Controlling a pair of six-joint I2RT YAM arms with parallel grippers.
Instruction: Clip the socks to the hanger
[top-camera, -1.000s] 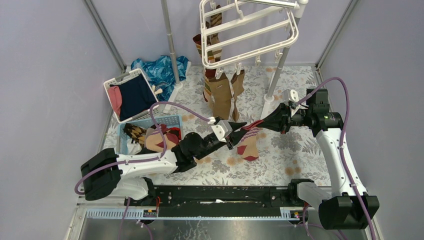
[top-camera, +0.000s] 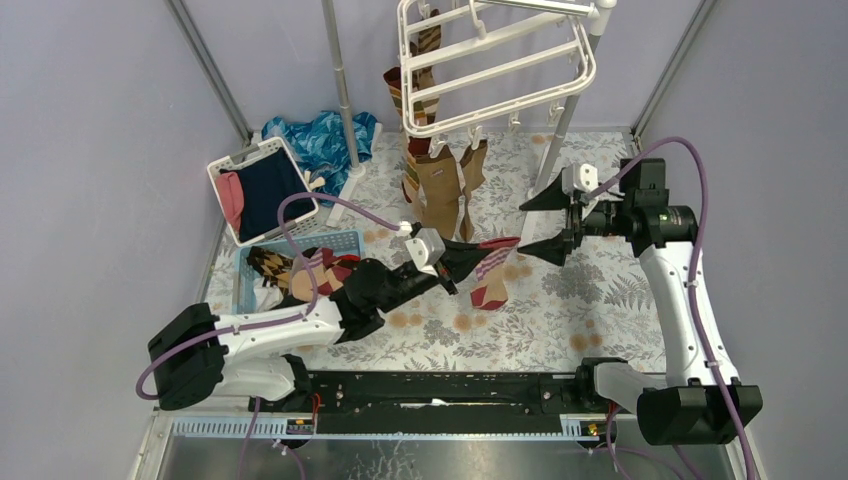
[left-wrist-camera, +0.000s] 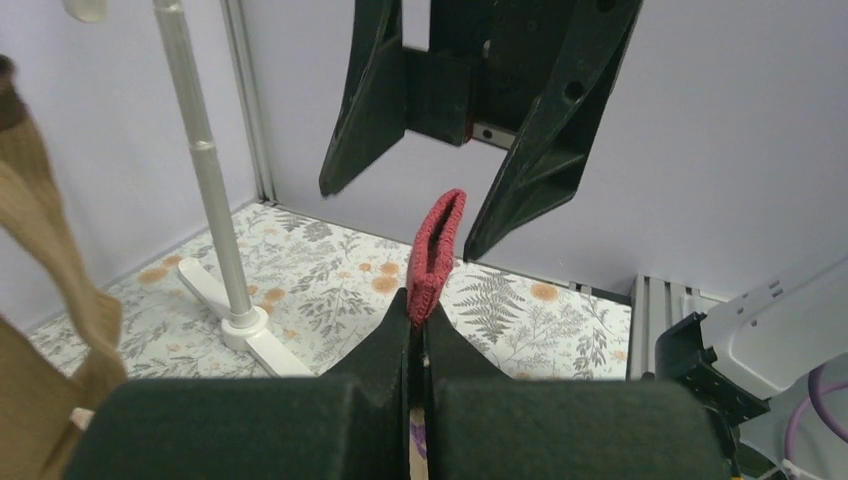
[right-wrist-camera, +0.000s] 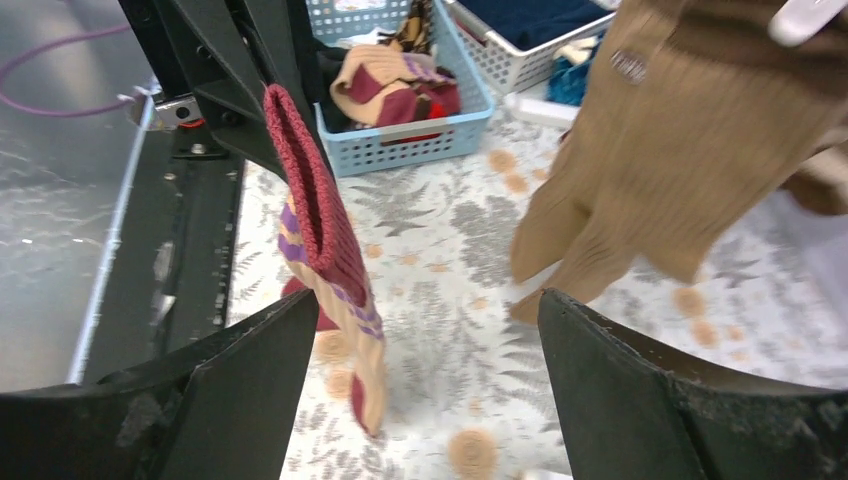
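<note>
A red, tan and purple-striped sock hangs by its red cuff from my left gripper, which is shut on it; the cuff stands up above the fingertips in the left wrist view. My right gripper stands open just right of the cuff, nothing between its fingers. Above hangs the white hanger rack with clips, several brown socks hanging from it; these show blurred in the right wrist view.
A blue basket of socks sits at the left, behind it a white basket of dark and pink cloth and a blue plastic bag. A rack post stands behind my grippers. The patterned floor right of them is clear.
My right gripper has let go of the cuff, opened and risen up-screen. My left gripper has shifted slightly with the sock held.
</note>
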